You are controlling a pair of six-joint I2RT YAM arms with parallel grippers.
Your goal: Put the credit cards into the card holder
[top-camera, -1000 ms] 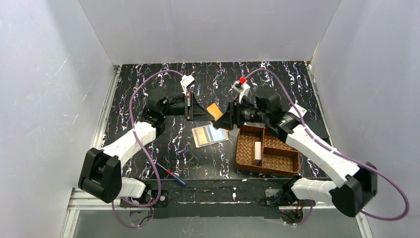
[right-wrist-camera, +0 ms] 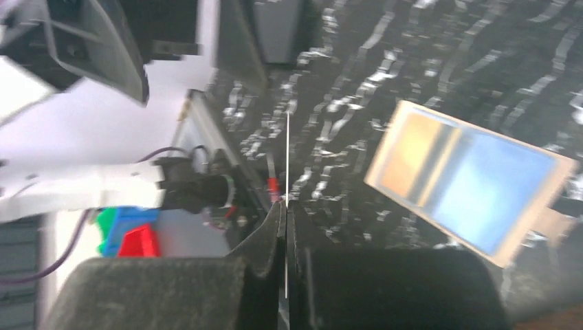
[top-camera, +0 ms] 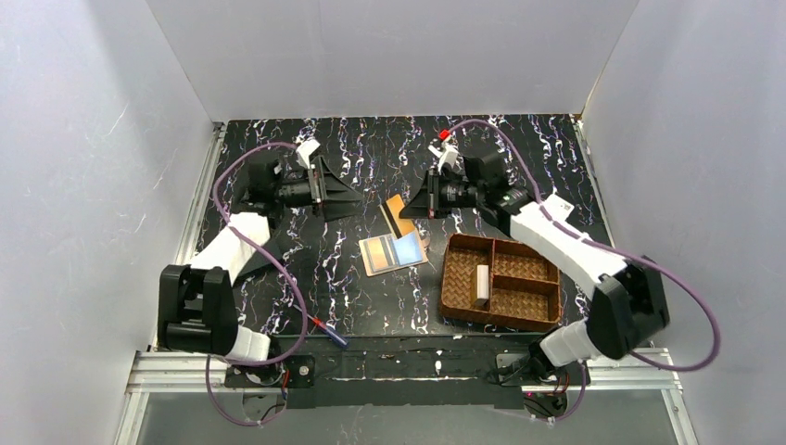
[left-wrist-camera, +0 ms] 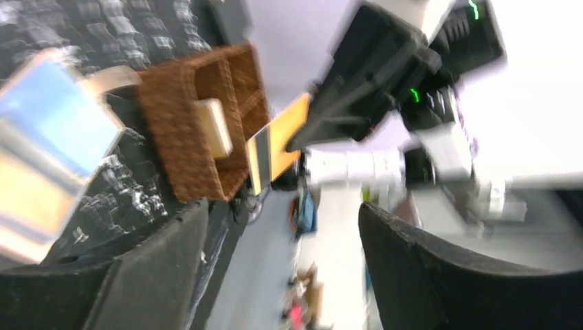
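An orange card with a dark stripe point(top-camera: 399, 211) hangs above the table, my right gripper point(top-camera: 405, 214) shut on its edge. The left wrist view shows this card point(left-wrist-camera: 280, 136) face on; in the right wrist view the card point(right-wrist-camera: 287, 155) appears as a thin upright line between the closed fingertips. My left gripper point(top-camera: 360, 203) stands open to the left of the card, apart from it, with nothing between its fingers. Flat on the table below lies the card holder point(top-camera: 378, 255), with a light blue area point(right-wrist-camera: 491, 185) and orange and grey bands.
A brown woven box point(top-camera: 526, 301) with compartments stands at the front right, a white block point(top-camera: 482, 285) inside it. A screwdriver point(top-camera: 331, 333) lies near the front edge, left of the holder. Behind the holder the table is clear.
A second ago both grippers were at the card. My left gripper has opened and moved away left and back; the card stays in my right gripper and has shifted slightly.
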